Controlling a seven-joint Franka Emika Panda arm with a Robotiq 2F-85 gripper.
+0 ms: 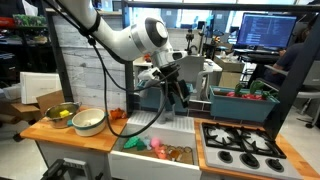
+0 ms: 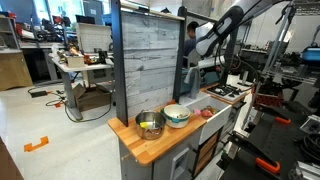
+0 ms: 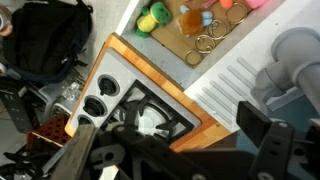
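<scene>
My gripper stands open above the counter, with nothing between its dark fingers. In exterior view 1 the gripper [image 1: 181, 100] hangs over the back of the open white drawer [image 1: 190, 171], well above its contents. In the wrist view, the drawer holds a green-and-yellow toy [image 3: 153, 17], an orange toy [image 3: 191, 22] and ring-handled metal tools [image 3: 206, 43]. A grooved white drainboard [image 3: 222, 95] and a grey faucet [image 3: 296, 62] lie to the right of the stove [image 3: 140, 103] there.
In exterior view 1, the stove [image 1: 242, 150] is right of the drawer, with a green basket [image 1: 240, 107] of red items behind it. A white pot [image 1: 89, 123] and a metal bowl [image 1: 60, 115] occupy the left counter. A loose cable hangs from the arm.
</scene>
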